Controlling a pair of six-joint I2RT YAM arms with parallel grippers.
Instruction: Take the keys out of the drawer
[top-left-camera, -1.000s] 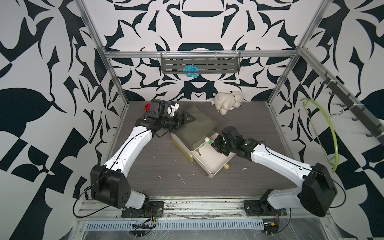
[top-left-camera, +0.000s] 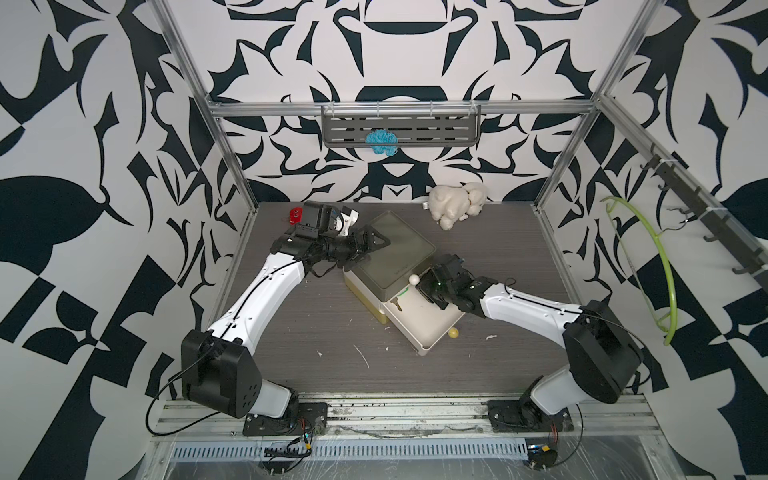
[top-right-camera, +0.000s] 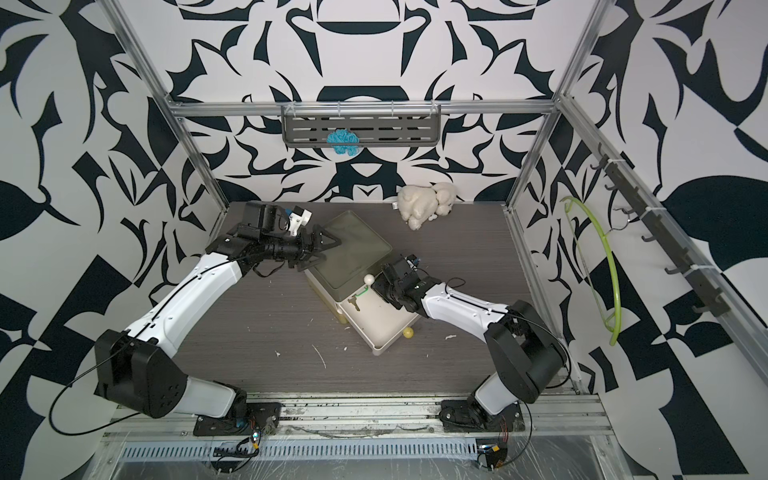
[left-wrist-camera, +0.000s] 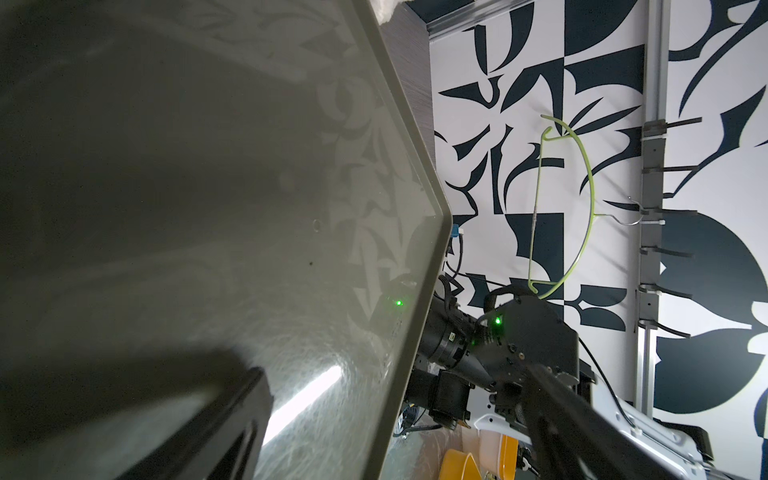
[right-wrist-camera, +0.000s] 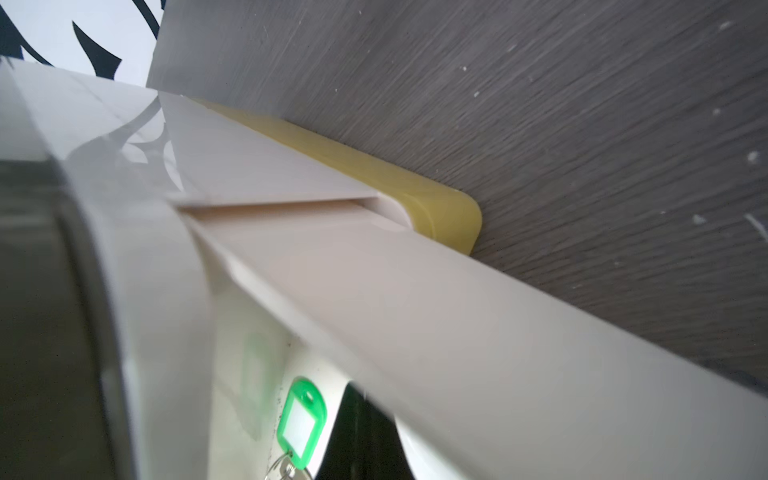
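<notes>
The drawer is pulled out from a white box with a grey-green top. Inside it, in the right wrist view, lies a green-edged key tag with a metal ring, cut off by the frame's bottom edge. My right gripper reaches into the drawer, its dark fingertips together just beside the tag; nothing shows between them. My left gripper stays over the box top, fingers wide apart and empty.
A white knob is on the box's front above the drawer, and a brown key-shaped item is in the drawer's inner end. A yellow ball is the knob on its front panel. A white plush toy sits behind. The front table is clear.
My right arm has swung inward and its gripper has shifted down and toward the back within the drawer area, now beside the green tag. The left arm and the drawer have not moved.
</notes>
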